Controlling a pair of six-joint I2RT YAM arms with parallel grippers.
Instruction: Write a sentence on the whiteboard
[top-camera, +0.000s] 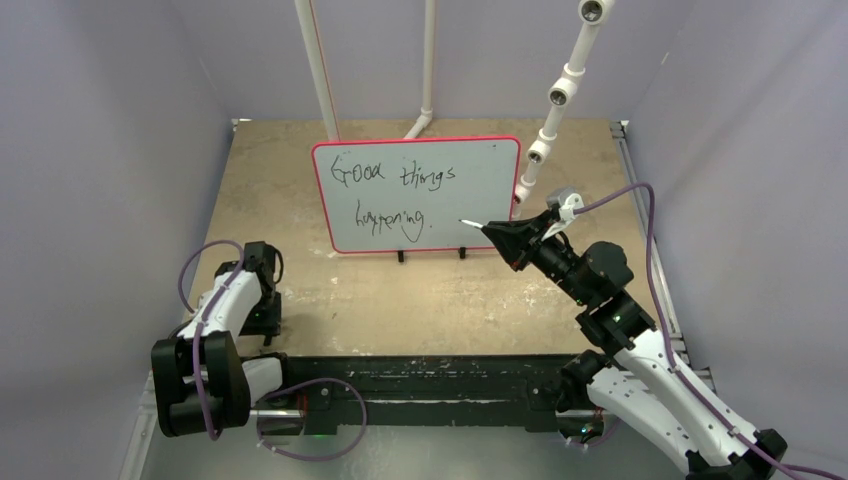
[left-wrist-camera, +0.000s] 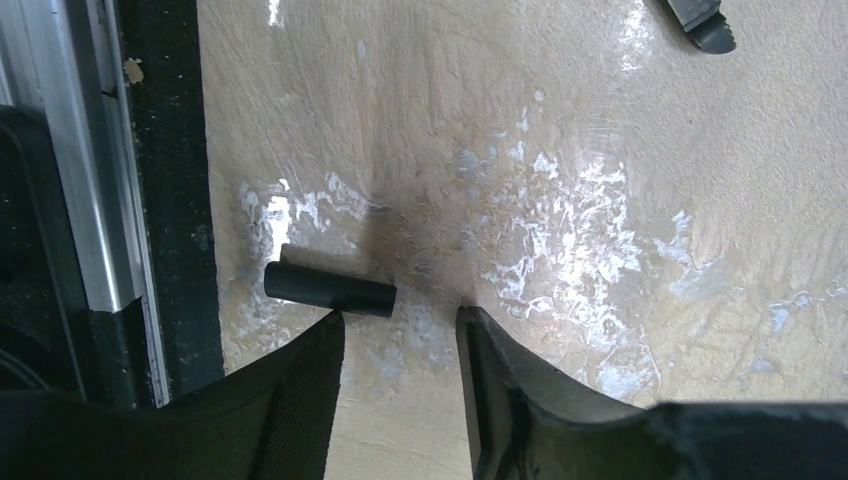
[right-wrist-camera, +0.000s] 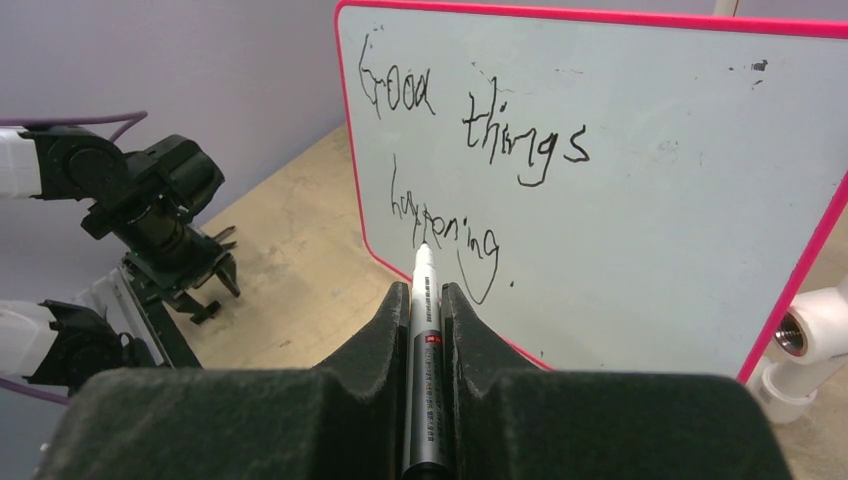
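Observation:
The red-rimmed whiteboard (top-camera: 470, 200) reads "Good things happening." in black handwriting. My right gripper is shut on a white marker (right-wrist-camera: 427, 380), its tip pointing toward the board near the lower line. My left gripper is low at the table's near left, its fingertips apart; I see nothing clearly held between them, and whether it is open or shut is unclear. A short black cylinder, perhaps the marker cap (left-wrist-camera: 330, 288), lies by its left fingertip.
The board stands on black feet (top-camera: 462, 253) on a beige table (top-camera: 420, 310). Bare table lies in front of it. White pipes (top-camera: 540, 150) rise behind, and a dark rail (top-camera: 450, 380) runs along the near edge.

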